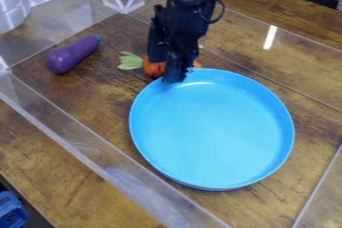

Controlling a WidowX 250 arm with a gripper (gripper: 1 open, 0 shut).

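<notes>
My black gripper (170,55) hangs at the top centre, over an orange vegetable (155,69) with green leaves (130,62), likely a carrot, partly hidden behind it. Whether the fingers are open or shut, or touch the vegetable, I cannot tell. In front of it lies a large empty blue plate (211,132).
A purple eggplant (72,55) lies at the left on the wooden table (80,142). Clear edging runs along the left side and lower left. A small blue object (8,210) is at the bottom left corner. The table right of the gripper is clear.
</notes>
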